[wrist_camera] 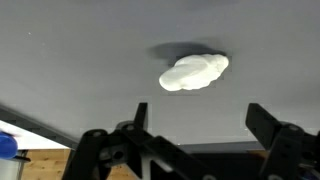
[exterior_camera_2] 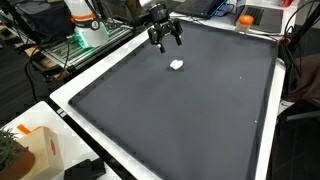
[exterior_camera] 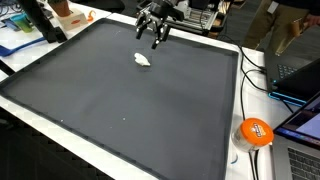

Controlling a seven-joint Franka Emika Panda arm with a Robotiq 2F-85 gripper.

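Observation:
A small white lumpy object (exterior_camera: pixel 142 59) lies alone on the dark grey board (exterior_camera: pixel 110 100), towards its far side in exterior view 1. It also shows as a white blob (exterior_camera_2: pixel 176 64) in exterior view 2. In the wrist view the white object (wrist_camera: pixel 194 72) sits ahead of the fingertips, slanting up to the right. My gripper is open, its two dark fingers wide apart and nothing between them. The gripper (exterior_camera_2: pixel 171 44) stays near the board's edge, above the surface and apart from the white object.
An orange-topped container (exterior_camera: pixel 252 134) stands beside the board, near a laptop (exterior_camera: pixel 297 160) and cables. Exterior view 2 has an orange and white item (exterior_camera_2: pixel 38 150) at lower left. Most of the board is bare.

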